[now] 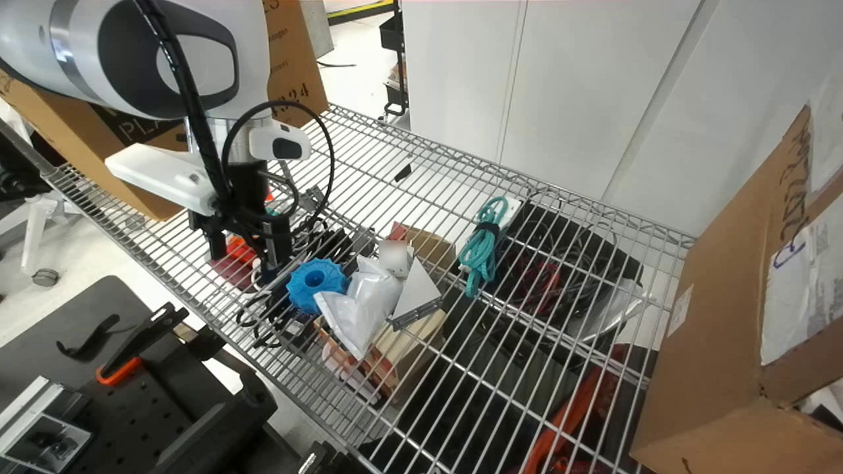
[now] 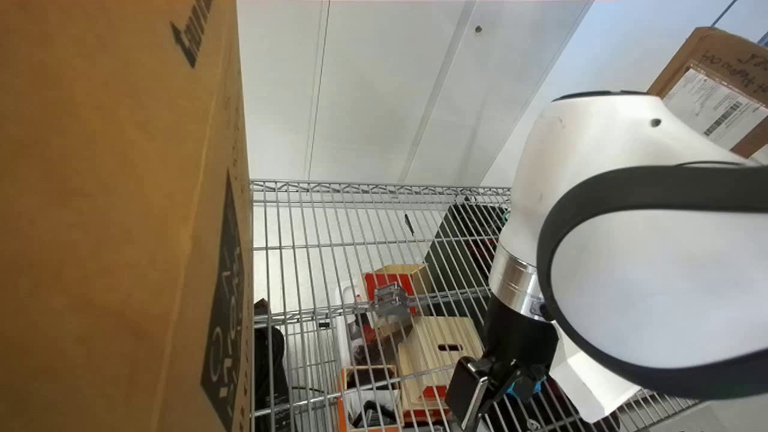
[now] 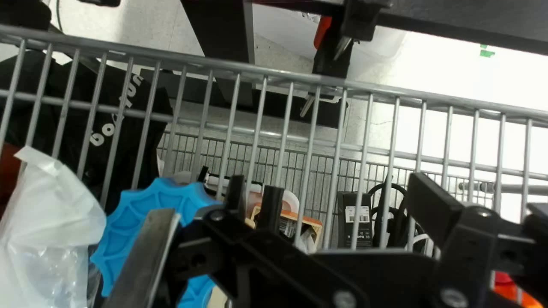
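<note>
In exterior view 1 my gripper [image 1: 245,251] points down, low over the left part of the wire shelf [image 1: 506,304]. Its black fingers stand wide apart, and nothing is held between them. A blue knobbed round piece [image 1: 316,284] lies to the right of the gripper, with a white plastic bag [image 1: 359,304] against it. In the wrist view, the left finger overlaps part of the blue piece [image 3: 149,208]; the bag [image 3: 49,205] is farther left. Red-orange items [image 1: 229,273] show behind and below the fingers, partly hidden.
A large cardboard box [image 1: 110,154] stands behind the arm, another box [image 1: 735,261] at the right. Teal rope [image 1: 483,249] and a white wedge-shaped piece [image 1: 417,288] sit on the shelf. Wooden boxes [image 2: 440,345] appear below the wires. The far shelf area is mostly bare.
</note>
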